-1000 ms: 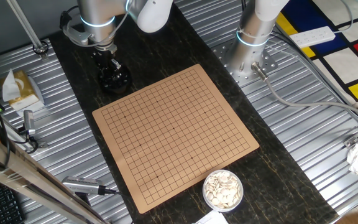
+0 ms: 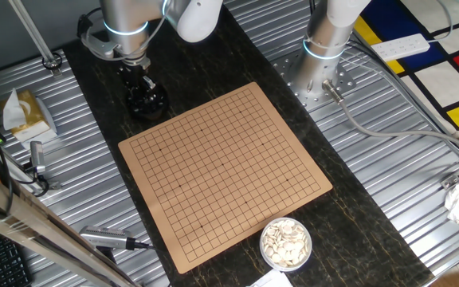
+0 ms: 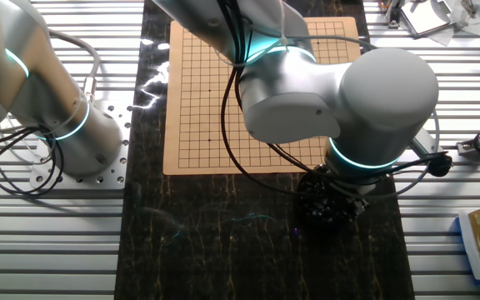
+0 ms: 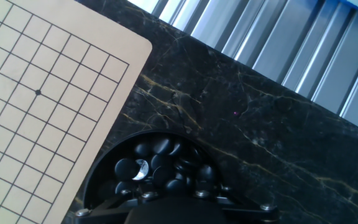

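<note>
A black bowl (image 4: pixel 218 163) of black stones (image 4: pixel 161 174) stands beside a corner of the wooden Go board (image 4: pixel 17 118) in the wrist view. My dark gripper (image 2: pixel 143 94) reaches down over this bowl in exterior view 1. Only its linkage shows along the bottom of the wrist view; the fingertips are hidden, so I cannot tell whether it is open or shut or has a stone between its fingers. One stone near the bowl's middle catches a bright glint. The board (image 2: pixel 221 171) bears no stones in exterior view 1.
A clear round bowl of white stones (image 2: pixel 286 243) stands by the board's near edge. My arm's base (image 2: pixel 317 76) is bolted at the right. A tissue box (image 2: pixel 30 118) lies left of the dark table. Cables (image 3: pixel 232 125) hang from my arm.
</note>
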